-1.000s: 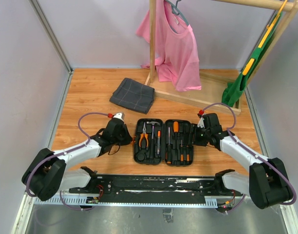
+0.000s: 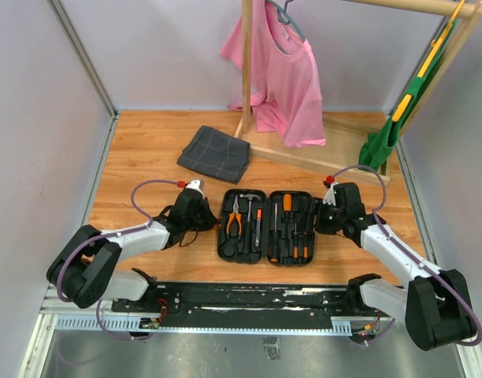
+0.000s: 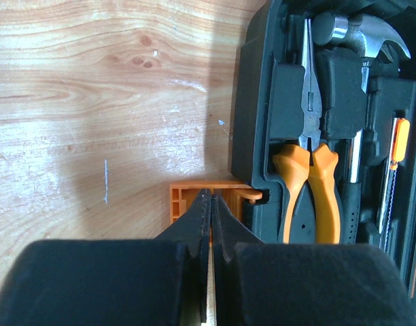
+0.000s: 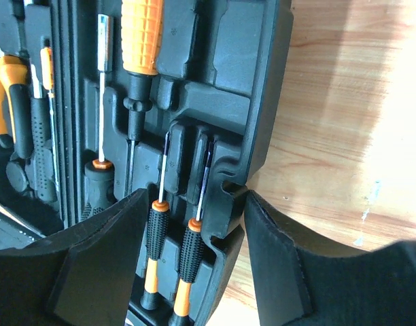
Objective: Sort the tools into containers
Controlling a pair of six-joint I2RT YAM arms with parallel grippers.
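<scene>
The black tool case (image 2: 241, 257) lies unfolded in the middle of the table with tools seated in both halves. Orange pliers (image 3: 308, 183), a hammer (image 3: 361, 34) and a knife (image 3: 397, 146) fill its left half. An orange-handled screwdriver (image 4: 141, 37) and small screwdrivers (image 4: 192, 251) sit in the right half. My left gripper is shut at the case's left edge, its tips over the orange latch (image 3: 245, 193); nothing shows between them. My right gripper is partly open at the right edge, with the case's side wall between its fingers, one tip against the outside.
A folded dark cloth (image 2: 216, 153) lies behind the case. Farther back stands a wooden rack (image 2: 304, 165) with a pink shirt (image 2: 284, 87) and a green item (image 2: 402, 102) hanging from it. Bare table flanks the case on both sides.
The case has shifted slightly right, its right half also a little toward the back. My right arm has moved slightly right, and the left arm has edged right along with the case.
</scene>
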